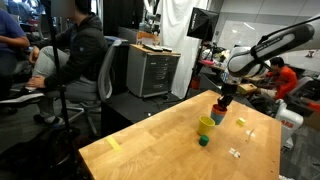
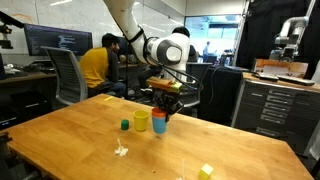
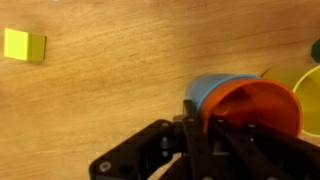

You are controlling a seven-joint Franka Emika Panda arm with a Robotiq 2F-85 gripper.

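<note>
An orange-red cup point(image 3: 262, 103) sits nested in a blue cup point(image 3: 206, 86), its opening facing the wrist camera. My gripper is shut on the orange-red cup's near rim. From the side, the red cup point(image 2: 158, 113) stands out above the blue cup point(image 2: 158, 126), both upright at the table's middle. A yellow cup point(image 2: 141, 121) is right beside them, and a small green object point(image 2: 125, 125) lies beyond it. In the other exterior view, the gripper point(image 1: 225, 99) reaches down at the red cup point(image 1: 219, 109) from above.
A yellow cube point(image 3: 24, 45) lies apart from the cups. A small white item point(image 2: 121, 151) rests on the wooden table point(image 2: 70, 132). Much of the tabletop away from the cups is bare. A person and chairs are behind the table.
</note>
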